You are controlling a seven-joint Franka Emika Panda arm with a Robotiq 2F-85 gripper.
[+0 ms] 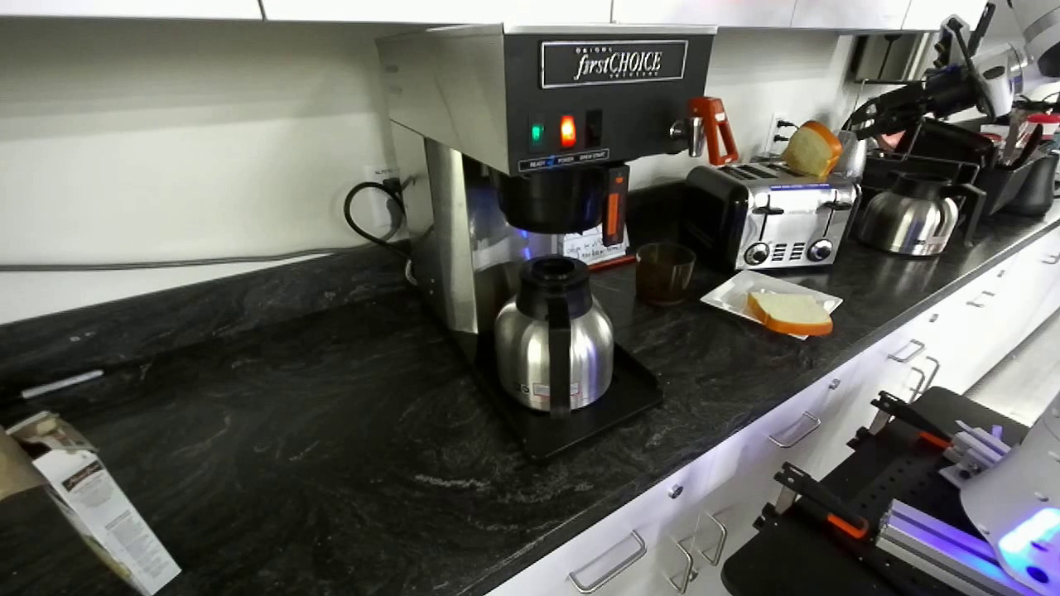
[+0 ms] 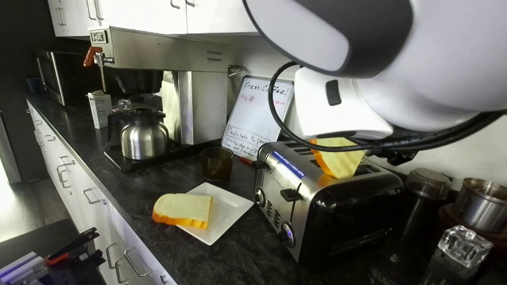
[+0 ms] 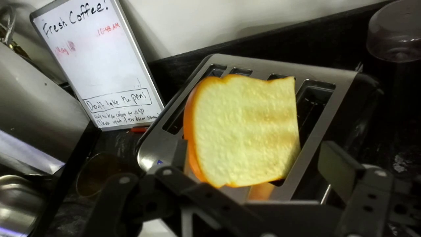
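A slice of bread [image 3: 242, 130] stands tilted in the top of the steel toaster [image 3: 319, 150], most of it sticking up above the slots. My gripper is open around the near side of that slice in the wrist view; one finger pad [image 3: 335, 170] stands clear to its right, while the left finger comes close to the crust. Whether that finger touches the crust I cannot tell. Another slice [image 2: 183, 209] lies partly on a white square plate [image 2: 230, 206] in front of the toaster, overhanging its edge.
Left of the toaster are a brown cup [image 2: 216, 163], a whiteboard [image 2: 259, 114] leaning on the wall, and a coffee maker [image 1: 447, 89] with a steel carafe [image 1: 554, 348]. Jars and a metal pot [image 2: 482, 204] crowd its other side. Open counter lies farther left.
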